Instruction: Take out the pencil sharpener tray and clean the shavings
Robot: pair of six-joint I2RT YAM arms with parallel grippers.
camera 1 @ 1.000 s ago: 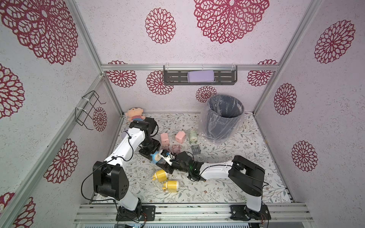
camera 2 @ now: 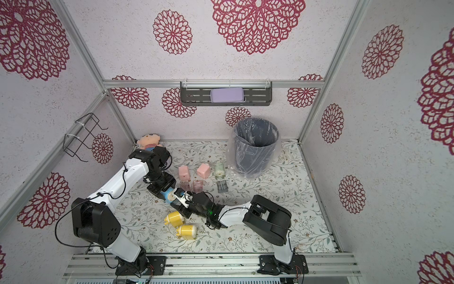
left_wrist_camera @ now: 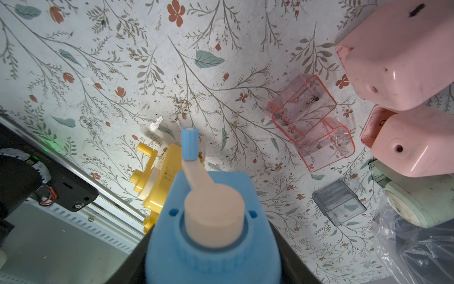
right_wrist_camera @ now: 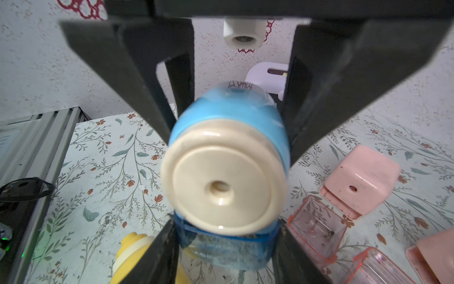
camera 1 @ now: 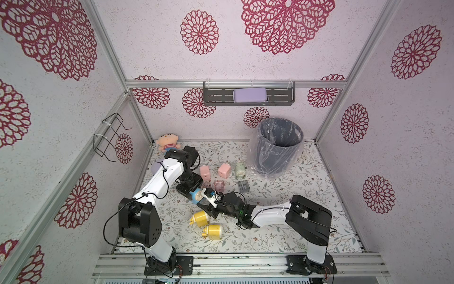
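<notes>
The blue pencil sharpener point(right_wrist_camera: 236, 106) with a cream round face is held above the table, my left gripper point(camera 1: 193, 191) shut on it with a finger on each side. Its crank handle point(left_wrist_camera: 215, 213) points up into the left wrist view. Under the cream face sits the clear blue shavings tray point(right_wrist_camera: 224, 248). My right gripper faces this end, its fingers point(right_wrist_camera: 163, 250) on either side of the tray. Whether they press on it cannot be told. The tray's contents are hidden.
Two yellow sharpeners point(camera 1: 200, 218) lie near the front. Pink sharpeners point(camera 1: 224, 170), clear pink trays point(left_wrist_camera: 302, 104), a green sharpener point(camera 1: 240, 170) and a grey tray point(camera 1: 243, 186) lie behind. A bag-lined bin point(camera 1: 274, 151) stands at back right. Scattered shavings point(left_wrist_camera: 181, 104) show on the table.
Both grippers and the blue sharpener have shifted slightly to the right together. The right gripper remains at the sharpener's end; other objects have not moved.
</notes>
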